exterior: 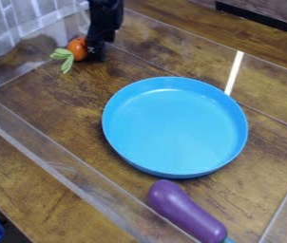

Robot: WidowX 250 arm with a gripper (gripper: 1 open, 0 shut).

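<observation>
My black gripper (pixel 93 47) is low at the top left, right against an orange carrot toy (pixel 76 46) with pale green leaves (pixel 64 58). Its fingers are dark and overlap the carrot, so how they stand around it is hard to make out.
A blue plate (pixel 174 126) fills the middle right. A purple eggplant toy (pixel 184 209) lies at the bottom right. Clear plastic walls border the wooden surface, with a white crumpled backing (pixel 13 33) at the left. Bare wood is open left of the plate.
</observation>
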